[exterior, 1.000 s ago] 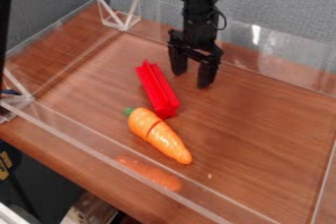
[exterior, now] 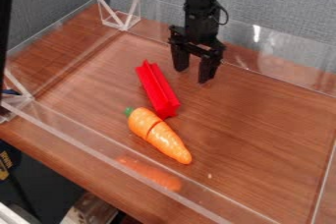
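My black gripper (exterior: 195, 63) hangs near the back of the wooden table, behind and right of a red bar-shaped object (exterior: 157, 88). Its two fingers stand apart, open, and I see nothing between them. In front of the red object lies an orange toy carrot (exterior: 160, 135) with a green top, pointing toward the lower right.
Clear panels edge the table (exterior: 256, 154), with white brackets (exterior: 116, 15) at the back left and left side. The right half of the table is clear. A dark area with clutter lies beyond the front left edge.
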